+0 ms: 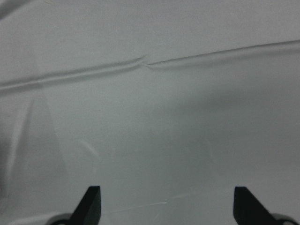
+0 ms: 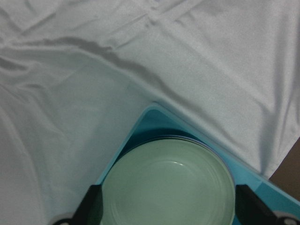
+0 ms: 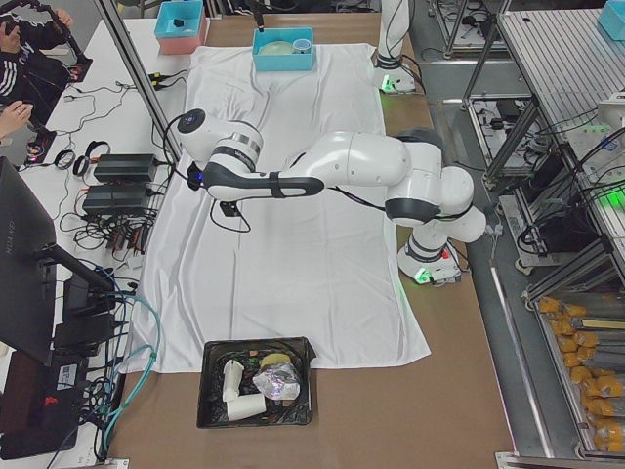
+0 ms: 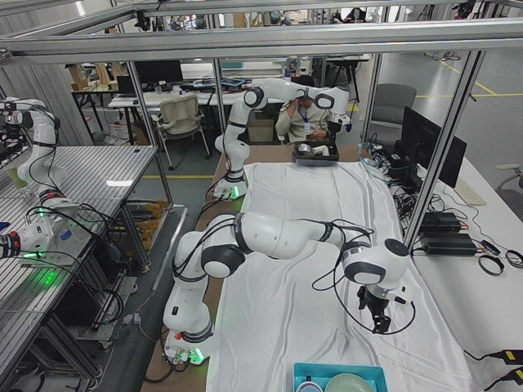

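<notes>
My left gripper hangs over the white cloth; in the left wrist view its fingers stand wide apart over bare cloth. My right gripper is above the blue bin at the other end. In the right wrist view its fingers are wide apart over a pale green plate lying in that bin; whether they touch it is unclear. A small cup shares the bin.
A black crate with white rolls and a crinkled silver packet sits beyond the cloth's other end. A side table with monitor and cables, and metal frame posts, border the workspace. The cloth's middle is clear.
</notes>
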